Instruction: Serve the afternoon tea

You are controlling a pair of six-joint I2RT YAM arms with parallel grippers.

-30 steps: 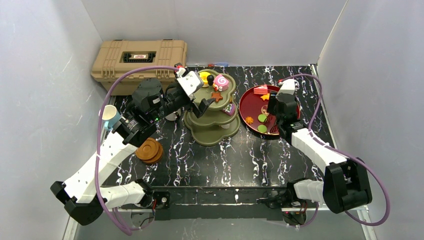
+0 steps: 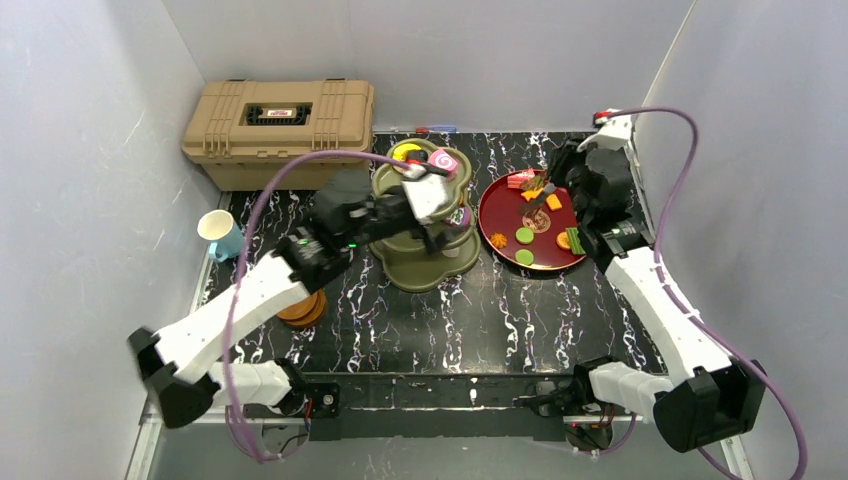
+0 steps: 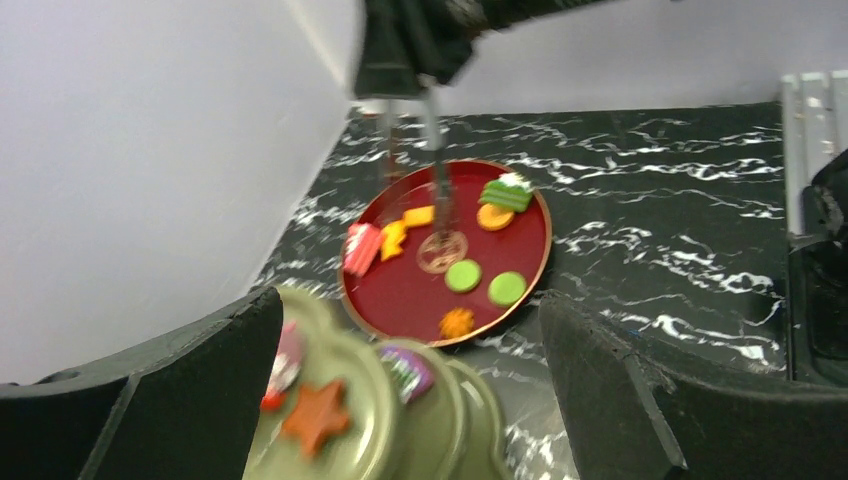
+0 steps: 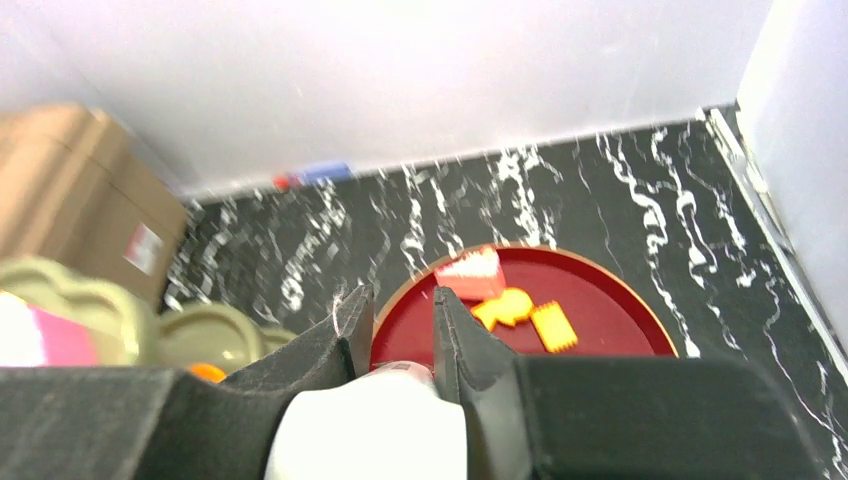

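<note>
My left gripper [image 2: 440,205], blurred, hangs open over the green tiered stand [image 2: 415,273], nothing between its fingers. On the stand are a pink swirl cake [image 2: 444,159], an orange star [image 3: 316,418] and a purple treat [image 3: 408,372]. My right gripper is shut on a pale, shiny tongs-like utensil [image 4: 370,430] above the red plate [image 2: 497,193]. The utensil's arms [image 3: 441,205] hang downward, apparently with no food between their tips. On the plate lie a pink cake slice [image 3: 362,249], yellow pieces, green discs [image 3: 507,289] and a green layered piece [image 3: 507,193].
A tan case [image 2: 278,150] stands at the back left. Left of the stand are a light blue mug [image 2: 221,235] and brown round coasters [image 2: 305,310]. The table's front middle is clear.
The left arm has swung right over the stand, covering its upper tier partly. The right gripper has moved back and to the right, uncovering more of the plate's food.
</note>
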